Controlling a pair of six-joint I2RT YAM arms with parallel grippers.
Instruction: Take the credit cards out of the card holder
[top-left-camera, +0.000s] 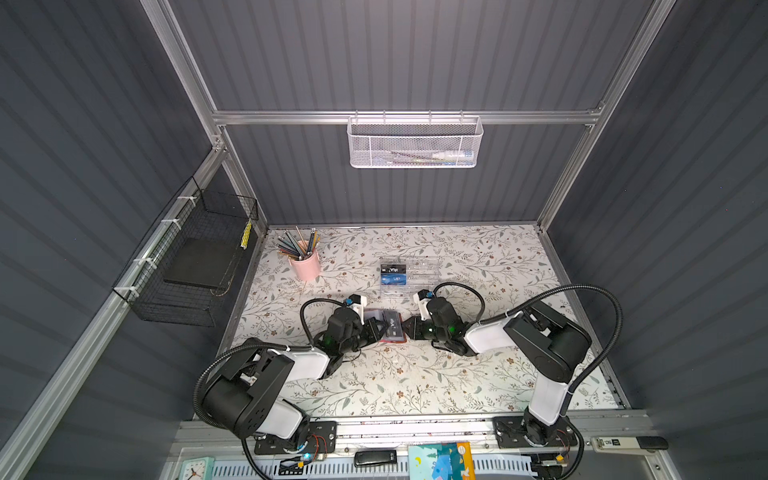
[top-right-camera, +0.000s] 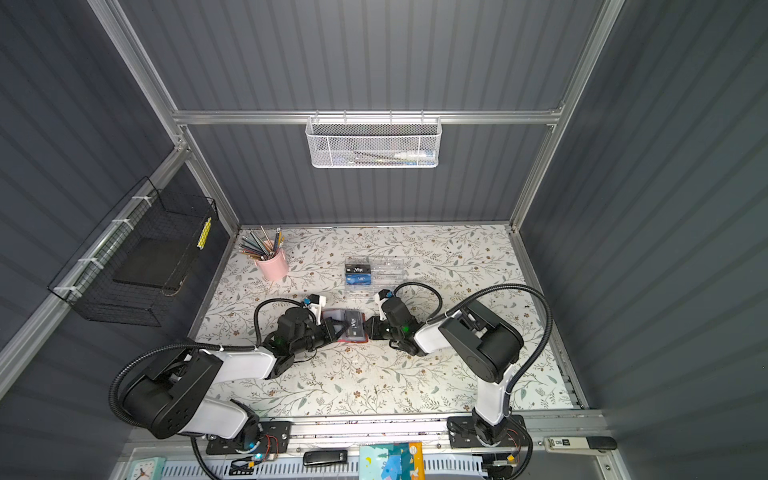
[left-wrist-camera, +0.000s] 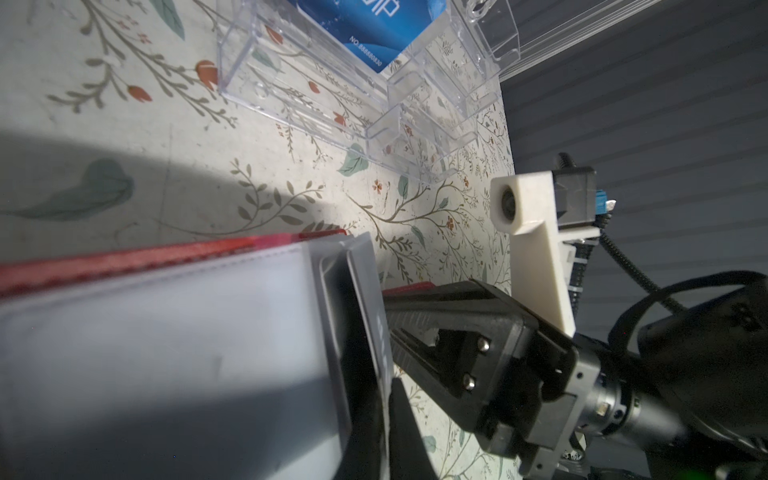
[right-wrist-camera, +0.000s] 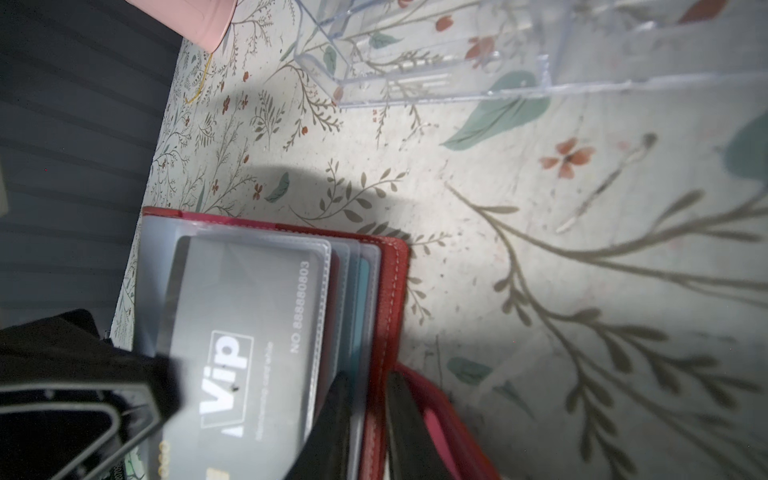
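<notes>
The open card holder, red with clear sleeves, lies between my two grippers. A dark Vip card sits in its top sleeve, and more sleeve edges show beneath. From the left, my left gripper is shut at the sleeve's inner side, with a thin pale edge between its fingers; whether card or sleeve, I cannot tell. My right gripper is shut on the holder's right border, the red cover edge between its fingertips. In the top left view the Vip card is partly covered by the left fingers.
Behind the holder stands a clear divided tray with a black card and a blue card in its left part. A pink pen cup is at the back left. The front of the table is clear.
</notes>
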